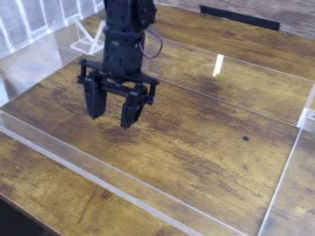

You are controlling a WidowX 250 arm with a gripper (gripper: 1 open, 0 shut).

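The black robot arm (122,41) comes down from the top into a clear-walled tray on a wooden surface. Its gripper (114,101) hangs over the left part of the tray, with two dark fingers spread apart and pointing down. It is open, and nothing shows between the fingers.
The tray floor (209,157) is bare wood apart from a small dark spot at the right. Transparent walls border it on all sides. A clear plastic bracket stands at the upper left, and a dark strip (240,18) lies at the back.
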